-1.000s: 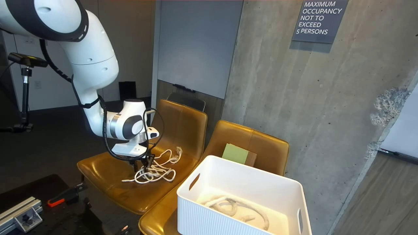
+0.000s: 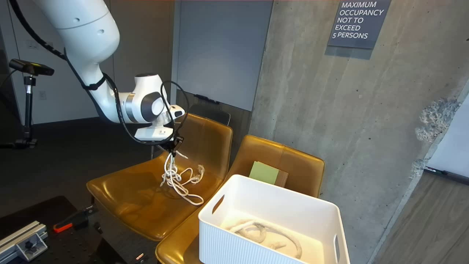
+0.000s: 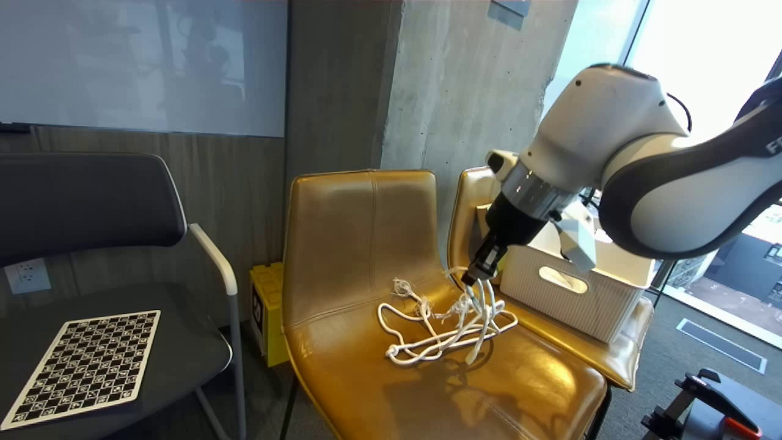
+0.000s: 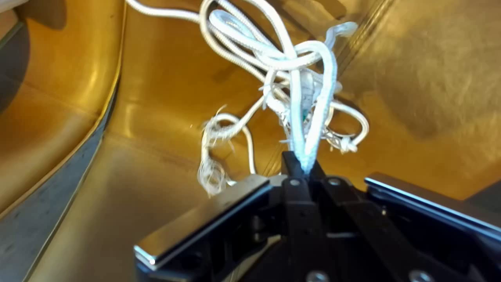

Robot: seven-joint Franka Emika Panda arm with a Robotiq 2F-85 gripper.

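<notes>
Above the seat of a tan leather chair [image 3: 366, 249], my gripper is shut on a bight of white rope [image 4: 294, 112]. From the fingertips the strands hang down in loops and a loose tangle. In exterior view 2 part of the rope [image 3: 410, 355] still rests on the seat, its frayed end [image 3: 403, 287] toward the backrest. The gripper [image 2: 172, 147] shows small and dark in exterior view 1, over the same chair. Whether the knots in the tangle are tight I cannot tell.
On the adjoining tan chair [image 2: 299, 162] stands a white bin [image 2: 272, 189] with pieces of rope [image 2: 253, 231] inside. Behind the bin a green book-like item [image 2: 263, 172] leans on the backrest. A dark chair holds a patterned board [image 3: 84, 366].
My gripper has risen from the seat and shifted slightly right in exterior view 1. Some of the rope has lifted with it, hanging from the fingers; earlier the rope lay on the chair.
</notes>
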